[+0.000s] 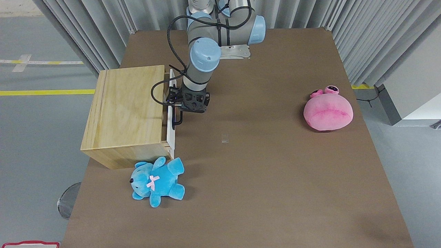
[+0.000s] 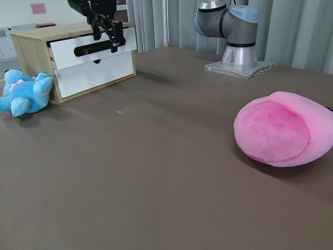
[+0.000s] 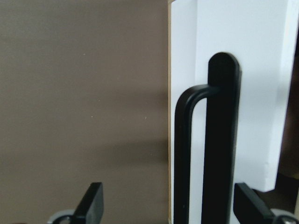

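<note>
The wooden drawer cabinet stands on the left of the table. Its upper white drawer with a black handle is almost flush, only a narrow dark gap showing beside it. My gripper is at that drawer front, fingers apart on either side of the handle, one over the white panel's far edge. Whatever lies inside the drawer is hidden now.
A blue teddy bear lies just in front of the cabinet. A pink plush toy sits at the right of the table. The middle of the table is clear.
</note>
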